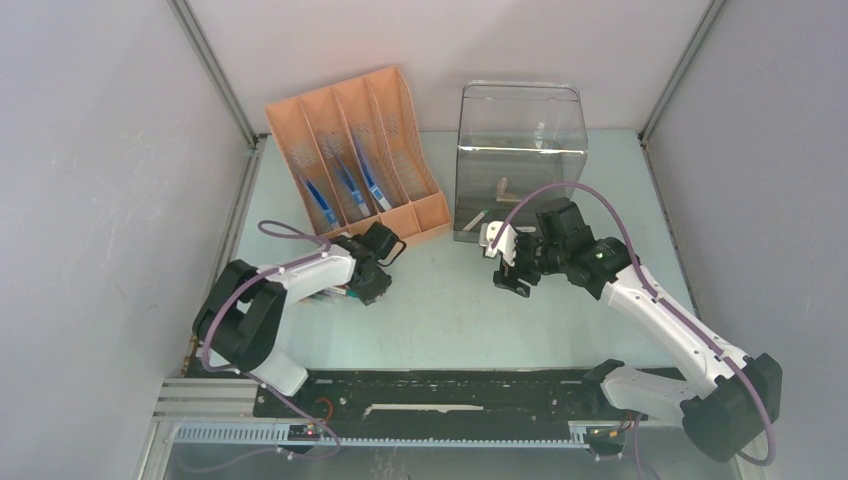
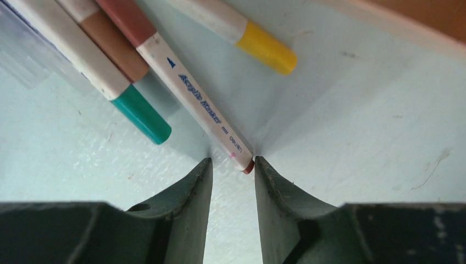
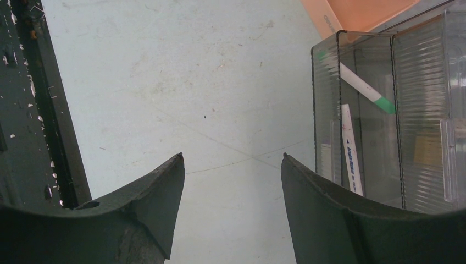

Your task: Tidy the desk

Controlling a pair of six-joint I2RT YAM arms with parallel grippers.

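Note:
A white marker with a dark red cap [image 2: 200, 104] lies on the desk, its dark red end by the left gripper's [image 2: 233, 161] right fingertip. That gripper's fingers stand close together with a gap between; whether they grip the marker I cannot tell. Beside it lie a white marker with a green cap [image 2: 104, 80], a brown-capped marker [image 2: 118, 55] and a yellow-capped marker [image 2: 258, 41]. My right gripper is open and empty above bare desk. In the top view, the left arm hides most of the markers.
An orange divided organizer [image 1: 430, 212] with several blue-and-white items stands at the back left. Right of it is a clear box [image 1: 520, 170] holding markers [image 3: 351, 148]. The front middle of the desk [image 1: 440, 310] is clear.

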